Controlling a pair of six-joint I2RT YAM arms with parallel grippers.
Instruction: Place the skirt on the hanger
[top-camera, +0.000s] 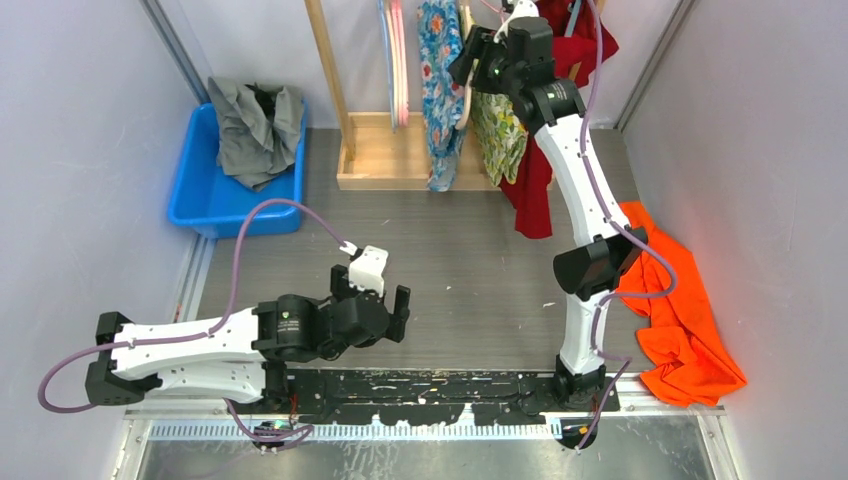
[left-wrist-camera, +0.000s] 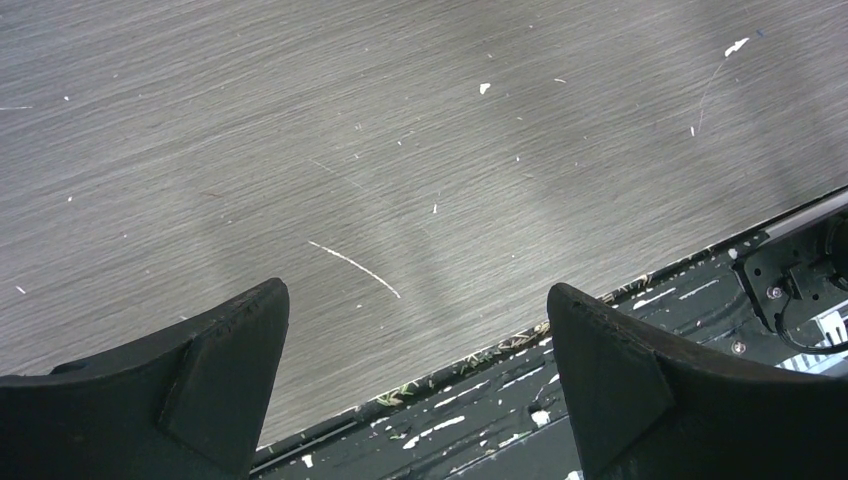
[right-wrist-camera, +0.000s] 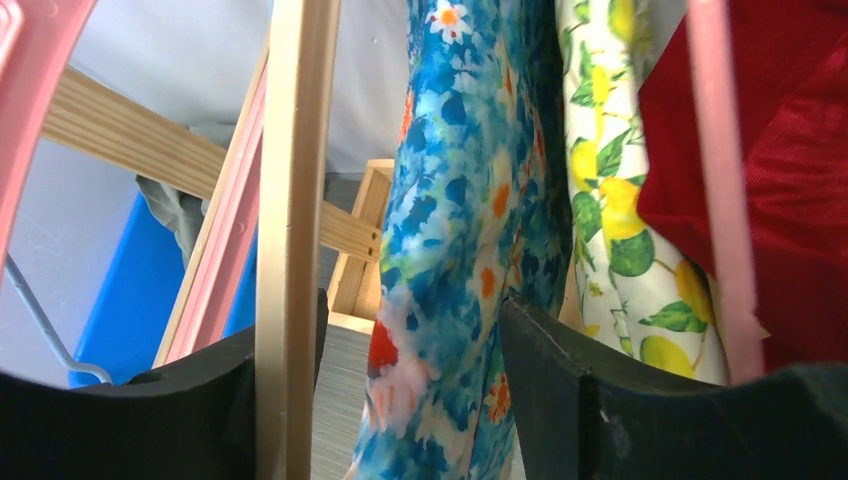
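Note:
My right gripper (top-camera: 468, 62) stands open high up by the hanging rack. In the right wrist view a wooden hanger (right-wrist-camera: 292, 200) runs down close in front of its left finger. Behind the gap between its fingers hangs a blue floral garment (right-wrist-camera: 440, 240). To the right of that hangs a lemon-print garment (right-wrist-camera: 610, 190). Which garment is the skirt I cannot tell. My left gripper is open above bare floor, with nothing between its fingers. A crumpled grey cloth (top-camera: 258, 130) lies in the blue bin (top-camera: 185, 200).
The wooden rack base (top-camera: 380, 183) stands at the back. Pink hangers (top-camera: 400, 60) hang empty on its left. A red garment (top-camera: 530, 200) hangs at its right, close to my right arm. Orange cloth (top-camera: 685, 320) lies along the right wall. The middle of the floor is clear.

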